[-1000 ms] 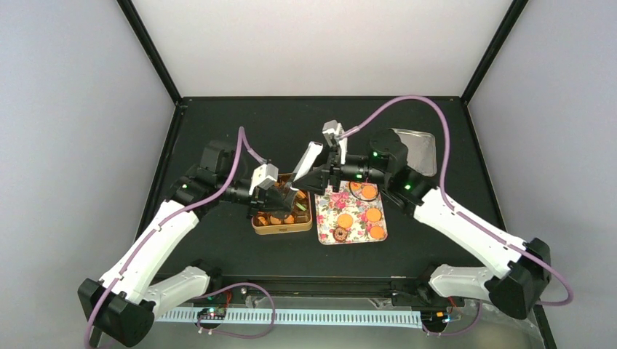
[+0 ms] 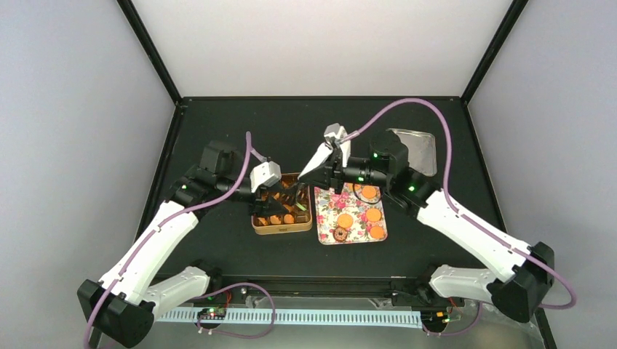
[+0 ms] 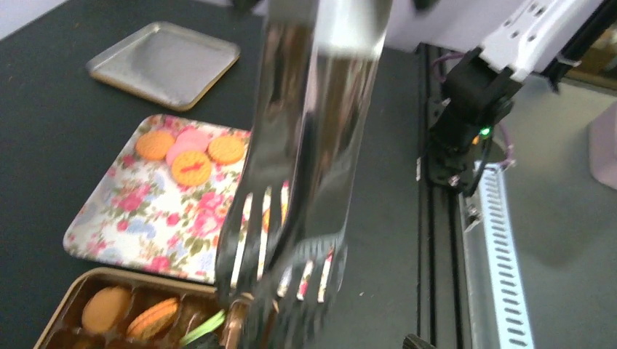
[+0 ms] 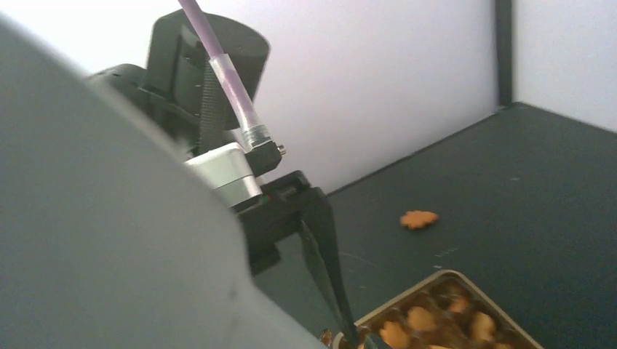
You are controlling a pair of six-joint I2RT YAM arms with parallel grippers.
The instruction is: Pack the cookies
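Observation:
Silver tongs with fork-like tips are in my right gripper (image 2: 305,179), whose fingers are hidden by the handle in the right wrist view. Low over the box, my left gripper (image 2: 287,201) has its fingers spread, with the tips of the tongs seen between them. The brown compartment box (image 2: 284,230) beneath it holds several cookies. To its right lies a floral tray (image 2: 326,229) bearing several round cookies, among them an orange one (image 3: 192,169) with a red mark. A dark ring cookie (image 2: 340,234) sits near the tray's front edge.
An empty metal tray (image 2: 420,147) lies behind and right of the floral tray. One orange leaf-shaped cookie (image 4: 418,219) rests on the bare table beyond the box. Both arms nearly meet above the box.
My left gripper has opened off the tongs. My right gripper has drawn slightly right with the tongs.

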